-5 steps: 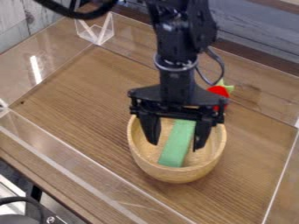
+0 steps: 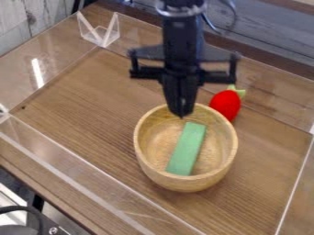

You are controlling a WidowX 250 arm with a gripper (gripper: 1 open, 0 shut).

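My gripper [image 2: 182, 77], a blurred dark shape in the upper middle, is raised above a tan bowl [image 2: 156, 158]. A flat green bar [image 2: 185, 149] lies inside the bowl, slightly tilted. The fingertips are shut together; no object shows in them. A red strawberry-like object [image 2: 225, 106] with green leaves sits just behind the bowl to the right.
The wooden table [image 2: 80, 124] is clear to the left and right of the bowl. A clear container [image 2: 99, 27] stands at the back left. A dark cable [image 2: 22, 213] is at the lower left corner.
My gripper has risen up and back out of the bowl, uncovering the green bar, which lies in the bowl.
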